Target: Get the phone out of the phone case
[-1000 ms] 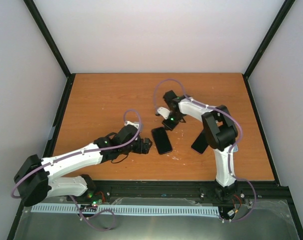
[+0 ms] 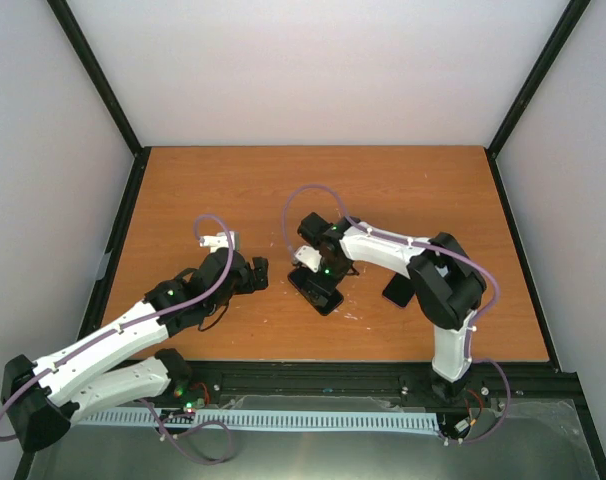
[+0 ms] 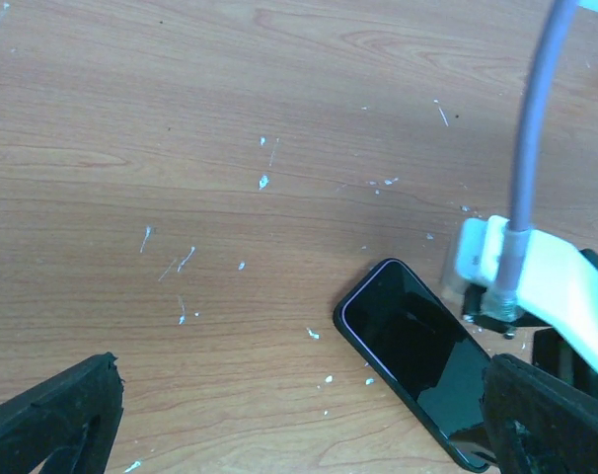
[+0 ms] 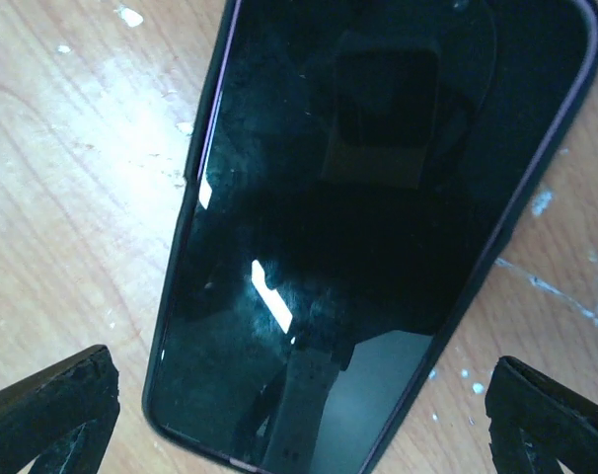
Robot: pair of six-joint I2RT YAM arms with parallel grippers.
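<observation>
A black phone [image 2: 325,303] in a dark case lies face up near the middle of the table, set at a slant. In the right wrist view, the thin case rim [image 4: 173,272] runs around the glossy phone screen [image 4: 329,247]. My right gripper [image 2: 318,282] hovers over the phone, covering part of it from above; its fingers are open, one on either side and apart from it. To the left of the phone, my left gripper [image 2: 260,273] stands open with bare table between its fingers. The left wrist view shows the same phone [image 3: 417,360] at lower right.
A second black, phone-like slab [image 2: 398,290] lies to the right, partly under the right arm. White scuffs [image 3: 263,182] mark the wooden table [image 2: 223,180]. The back and left of the table are clear.
The phone's far end has swung left, so it lies more slanted. My left gripper has backed off to the left and away. The right gripper has moved toward the front left, over the phone.
</observation>
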